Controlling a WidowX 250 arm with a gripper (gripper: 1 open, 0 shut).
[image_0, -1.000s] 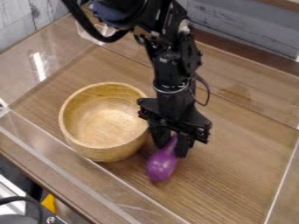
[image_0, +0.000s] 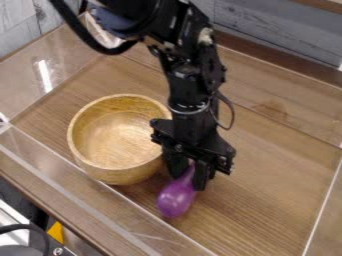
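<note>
My black gripper (image_0: 187, 165) is low over the wooden table at the centre, its fingers around the upper end of a purple object (image_0: 175, 200) that lies on the table. The dark gripper body hides that end, so whether it is shut on the object is unclear. A wooden bowl (image_0: 87, 135) stands just to the left of the gripper.
The table (image_0: 267, 200) is clear to the right and at the upper left. A pale rim or wall runs along the back right. A black cable and part of another dark item are at the lower left corner.
Over the last second the gripper and the purple object have shifted slightly, the object now a little further left in the view.
</note>
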